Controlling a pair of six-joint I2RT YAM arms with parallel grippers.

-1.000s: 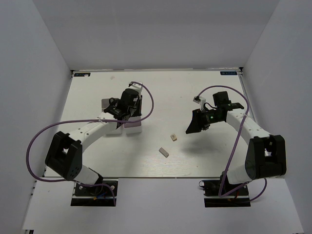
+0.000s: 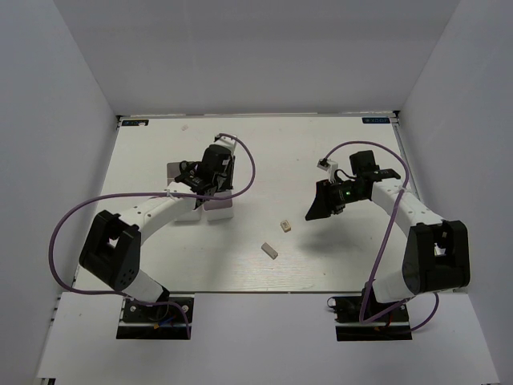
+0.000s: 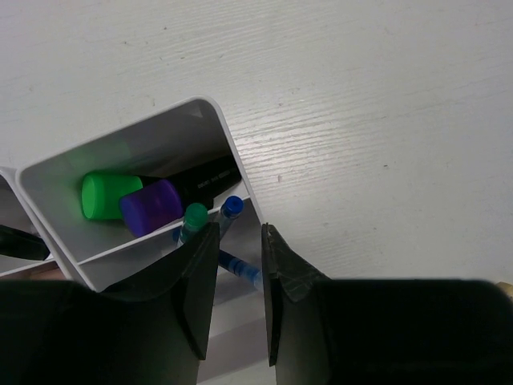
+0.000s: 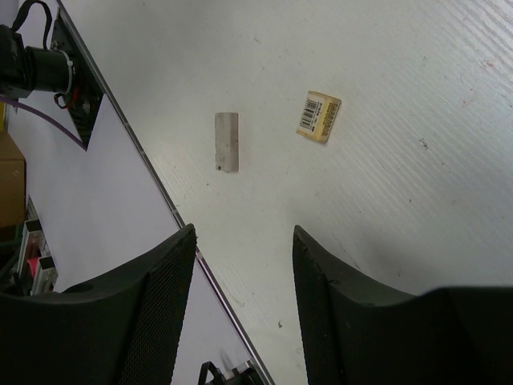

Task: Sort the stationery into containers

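Under my left gripper, one of the pale compartmented containers [image 3: 120, 128] holds green and purple capped markers [image 3: 151, 207] in one section. Another section has a green-ended pen [image 3: 195, 215], a blue-ended pen [image 3: 232, 206] and a blue pen [image 3: 240, 269]. The left fingers are parted, with no item gripped between them. A yellowish eraser [image 4: 319, 116] with a barcode and a grey bar [image 4: 227, 142] lie apart on the table. My right gripper hovers open and empty, to the right of both in the top view.
The containers [image 2: 219, 213] stand on the left side of the table, partly covered by the left arm. Bare table [image 2: 272, 152] extends between the arms and toward the back. The front table edge [image 4: 152, 176] runs beyond the grey bar.
My left arm has shifted slightly to the right, its gripper staying over the containers. The right arm, the eraser and the grey bar look unmoved.
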